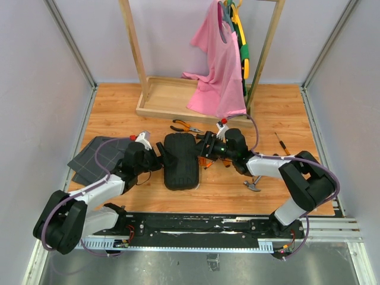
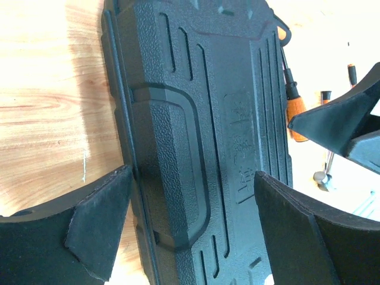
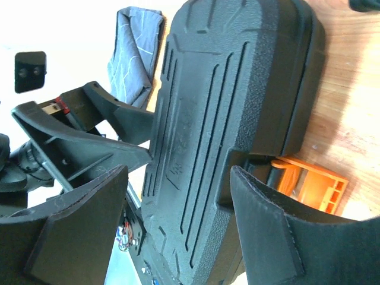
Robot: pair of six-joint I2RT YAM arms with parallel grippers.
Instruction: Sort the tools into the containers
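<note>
A black hard tool case (image 1: 181, 168) lies closed in the middle of the table, its ribbed lid filling much of both wrist views. My left gripper (image 1: 164, 153) is at its left side, fingers part open against or very near the case's edge. My right gripper (image 1: 202, 145) is at the upper right side, fingers apart near an orange latch (image 3: 314, 187). Orange-handled pliers (image 1: 184, 127) lie behind the case; a hammer (image 1: 252, 185) and a screwdriver (image 1: 282, 142) lie to the right. Orange-handled tools are partly hidden beside the case under my right arm.
A dark folded cloth (image 1: 89, 160) covers the left of the table. A wooden rack (image 1: 154, 110) with hanging pink and green garments stands at the back. The front middle strip of table is mostly clear.
</note>
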